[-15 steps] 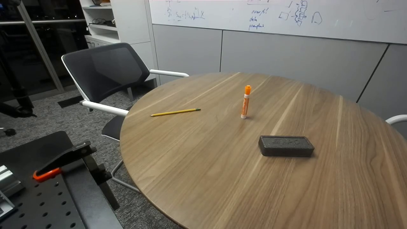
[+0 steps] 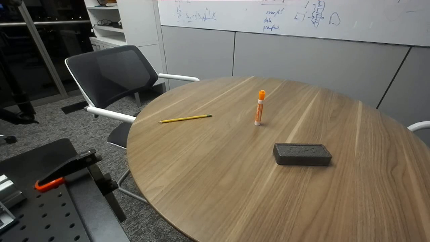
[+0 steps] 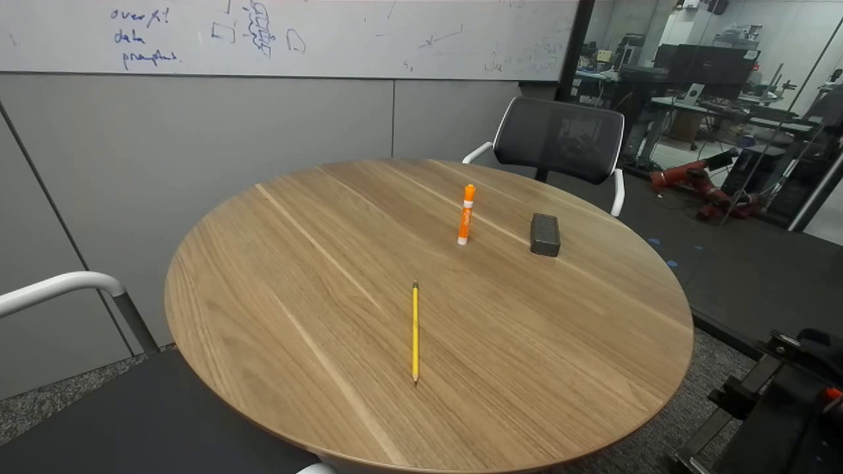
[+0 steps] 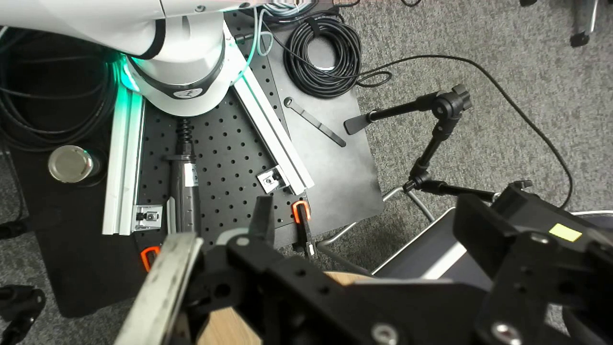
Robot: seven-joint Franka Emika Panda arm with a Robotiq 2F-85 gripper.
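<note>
An orange marker (image 2: pixel 259 109) with a white base stands upright on the round wooden table (image 2: pixel 209 161). To its left in exterior view 1 lies a yellow pencil (image 2: pixel 185 119), flat on the wood. A dark grey eraser block (image 2: pixel 303 154) rests nearer that camera, to the right of the marker. In exterior view 2 the pencil (image 3: pixel 415 332) is closest, with the marker (image 3: pixel 466 214) and eraser (image 3: pixel 545 234) farther back. My gripper shows only in the wrist view. Its fingers are wide apart with nothing between them, so it is open.
Chairs stand around the table, one a black mesh chair (image 2: pixel 113 76). The wrist view shows the robot's base on a perforated black plate (image 4: pixel 224 155), coiled cable (image 4: pixel 322 54) and a jointed black stand (image 4: pixel 442 115). Much of the tabletop is bare.
</note>
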